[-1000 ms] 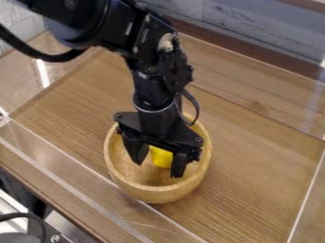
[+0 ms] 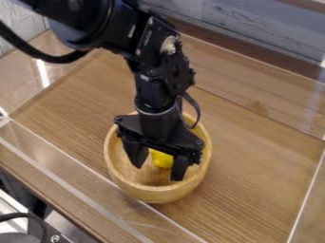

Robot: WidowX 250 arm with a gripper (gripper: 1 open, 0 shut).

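Note:
My black gripper point(image 2: 158, 161) reaches down into a round wooden bowl point(image 2: 159, 193) near the middle of the view, its two fingers standing apart on either side of a yellow object point(image 2: 162, 158) inside. The gripper hides part of that object, and whether the fingers touch it I cannot tell.
The wooden tabletop point(image 2: 254, 142) is clear around the bowl, with free room to the right and upper left. A pale panelled wall point(image 2: 241, 28) runs along the back. The table's edge and a dark cable lie at the lower left.

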